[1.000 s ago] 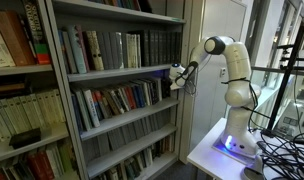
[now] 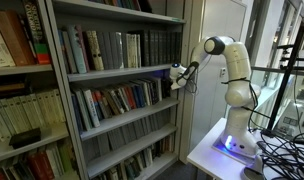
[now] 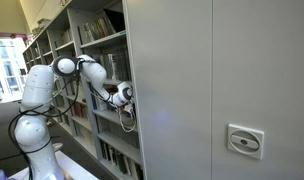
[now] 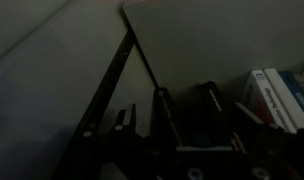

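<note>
At the right end of the bookcase, my gripper point(image 2: 173, 83) is held close to the books on a middle shelf. From the other side, the gripper point(image 3: 128, 104) shows at the shelf's edge, partly lost against the dark shelf. In the dim wrist view my gripper stands open, its fingers dark and hard to make out. Two slim black upright shapes, likely book spines, rise ahead of it: one black book point(image 4: 169, 112) and another black book point(image 4: 218, 108). Whether the fingers touch either one, I cannot tell.
A white-and-red book point(image 4: 271, 98) and a blue one point(image 4: 295, 88) stand to the right in the wrist view. Rows of books point(image 2: 117, 103) fill the shelf. A pale side panel point(image 3: 182, 90) borders the bookcase. The white table point(image 2: 214, 158) has bare surface.
</note>
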